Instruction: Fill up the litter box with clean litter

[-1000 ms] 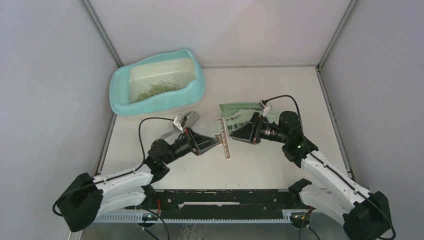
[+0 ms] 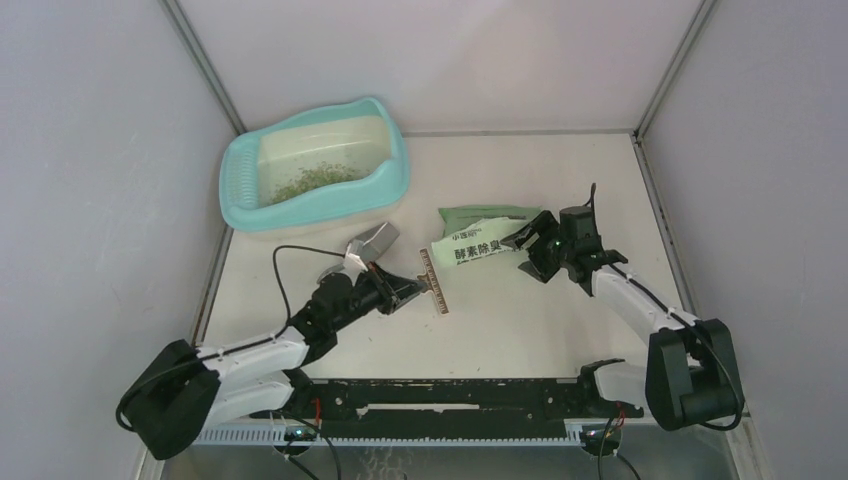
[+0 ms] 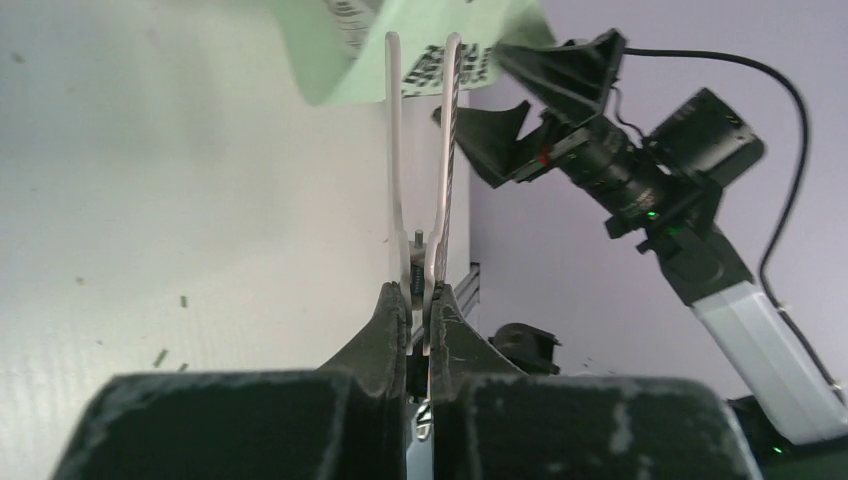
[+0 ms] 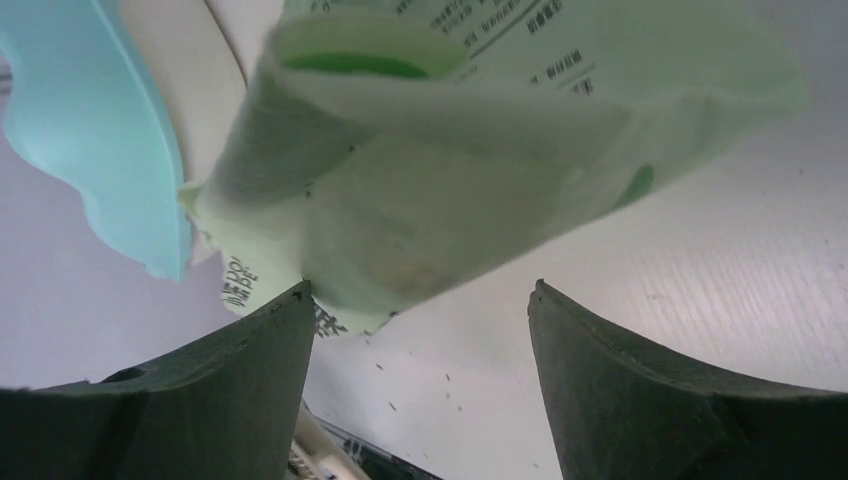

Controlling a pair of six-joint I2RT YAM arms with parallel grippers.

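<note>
The blue litter box point(image 2: 240, 185) stands at the back left, with some green granules in its cream bottom. My left gripper point(image 2: 420, 284) is shut on a long, narrow clip point(image 2: 437, 298) with two pale bars, which points up in the left wrist view point(image 3: 394, 150). A pale green litter bag point(image 2: 480, 240) with printed text lies at centre right, over a darker green piece. My right gripper point(image 2: 525, 252) stands open at the bag's right end; in the right wrist view its fingers point(image 4: 640, 390) frame the bag point(image 4: 420, 200), nothing visibly held between them.
A grey scoop point(image 2: 375, 240) lies between the litter box and my left arm, partly hidden by it. The front middle of the table and the area behind the bag are clear, apart from small scattered bits.
My right gripper has moved right and turned, away from the clip to the bag's right end. My left gripper has drawn slightly left with the clip in it.
</note>
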